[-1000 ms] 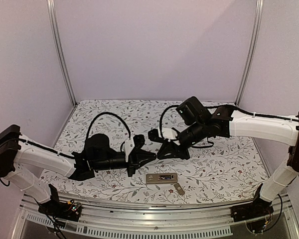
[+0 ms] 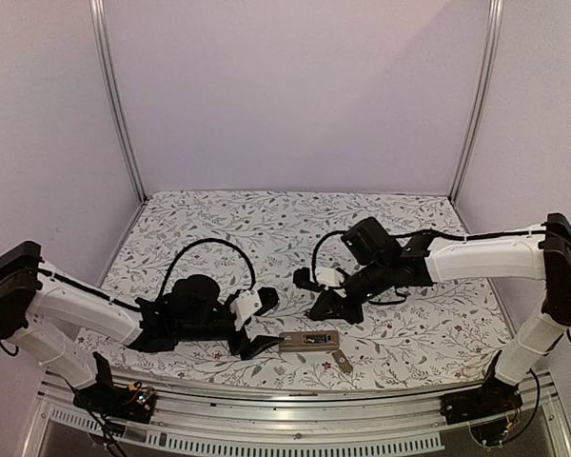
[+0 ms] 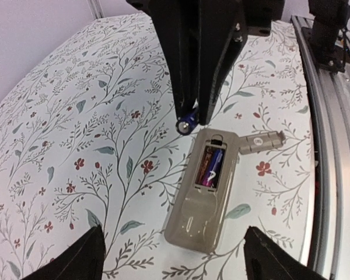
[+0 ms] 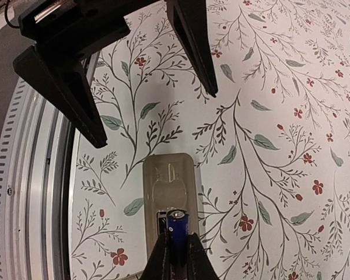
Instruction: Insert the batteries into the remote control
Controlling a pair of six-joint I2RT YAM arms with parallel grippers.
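Observation:
The remote (image 3: 192, 221) lies on the floral mat, its compartment open with a purple battery (image 3: 212, 166) inside, one side of the slot showing no battery on top. Above it, my right gripper is shut on a dark blue battery (image 4: 177, 233), held with its end showing. My left gripper (image 2: 259, 343) is low at the remote's left end, open and empty, its two fingers wide apart in the right wrist view. The battery cover (image 3: 259, 142) lies beside the remote.
The metal front rail (image 2: 295, 405) runs close below the remote and cover. The mat behind and to both sides is clear.
My left gripper has moved down and left, away from the right gripper, and now stands open. My right gripper has shifted slightly right and down with the battery.

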